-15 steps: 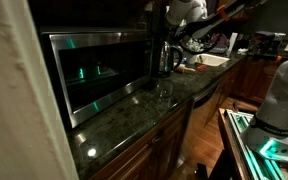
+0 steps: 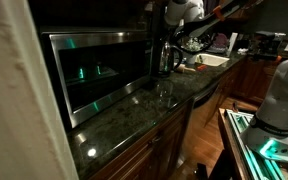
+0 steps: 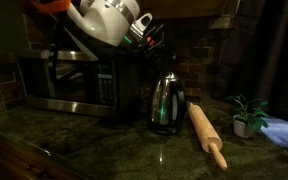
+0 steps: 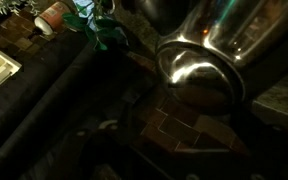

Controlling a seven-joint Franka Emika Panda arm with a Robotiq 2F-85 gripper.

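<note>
A shiny metal kettle (image 3: 166,105) stands upright on the dark stone counter in exterior view 2. My gripper (image 3: 156,45) is dark and hard to make out against the wall, by the kettle's top. Exterior view 1 shows the kettle (image 2: 165,60) far along the counter, with the white arm above it. Up close in the wrist view, the kettle's shiny body (image 4: 199,75) fills the upper right. Below it, my gripper stands open, its fingers dark and blurred. No held object shows between them. Whether a finger touches the kettle, I cannot tell.
Right of the kettle lies a wooden rolling pin (image 3: 206,135), near a potted plant (image 3: 248,118) and a pale cloth (image 3: 282,132). A microwave (image 3: 69,85) stands on the left. The counter's front part (image 3: 89,140) is clear.
The arm has shifted slightly to the left near the kettle in exterior view 1. The kettle and the other things look unmoved.
</note>
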